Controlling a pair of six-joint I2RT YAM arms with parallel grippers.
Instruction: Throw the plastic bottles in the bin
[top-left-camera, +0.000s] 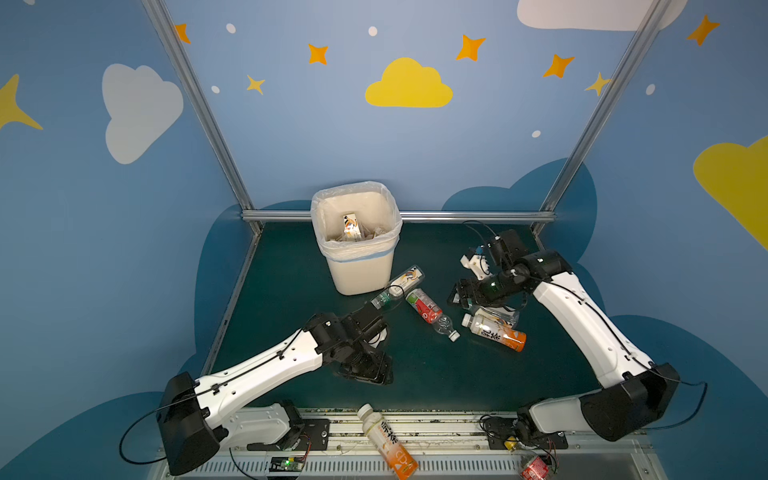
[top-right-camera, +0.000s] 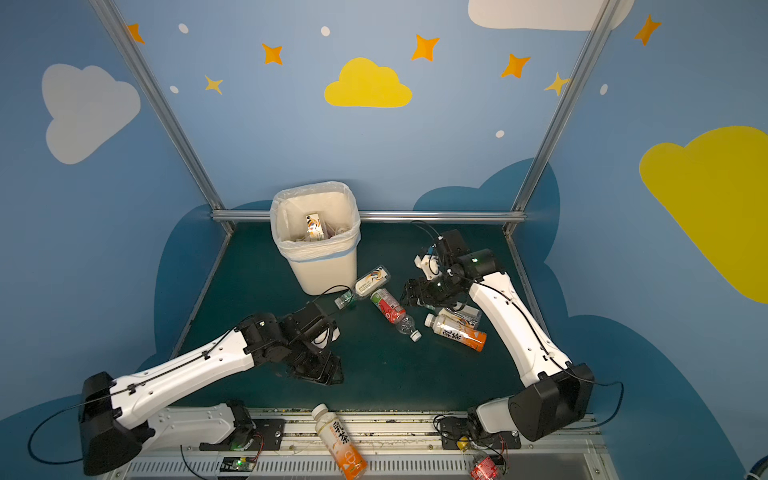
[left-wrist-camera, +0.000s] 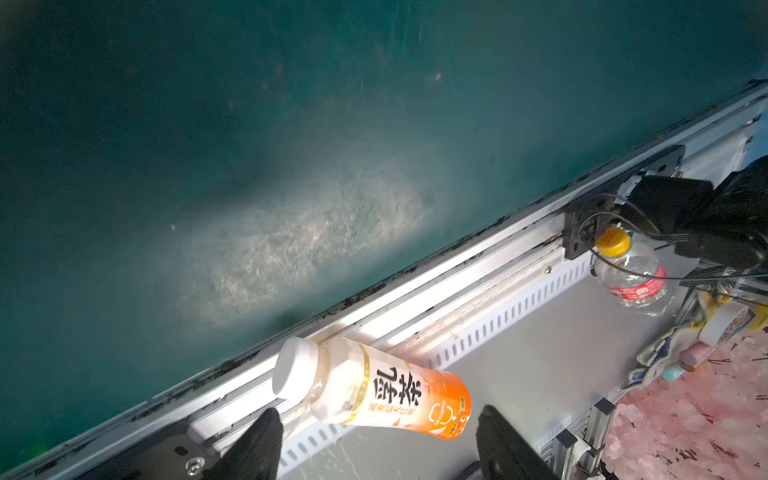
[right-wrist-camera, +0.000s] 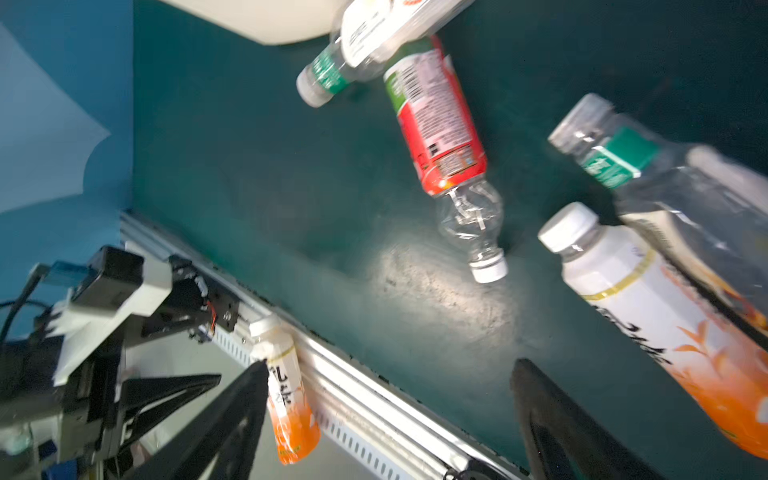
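The white bin (top-left-camera: 361, 268) stands at the back of the table with waste inside its liner. In front of it lie a clear bottle with a cream label (top-left-camera: 405, 279) and a red-labelled bottle (top-left-camera: 425, 305). An orange-and-white bottle (top-left-camera: 497, 332) and a clear green-labelled bottle (right-wrist-camera: 688, 184) lie side by side on the right. Another orange-and-white bottle (left-wrist-camera: 400, 392) rests on the front rail, partly past the table edge. My left gripper is part open above the front of the table, holding nothing. My right gripper stands open over the right side, empty.
A bottle with a yellow cap (left-wrist-camera: 636, 272) sits below the front rail (left-wrist-camera: 480, 256), off the table. Metal rails border the work area. The front middle of the green table (top-left-camera: 432, 384) is clear.
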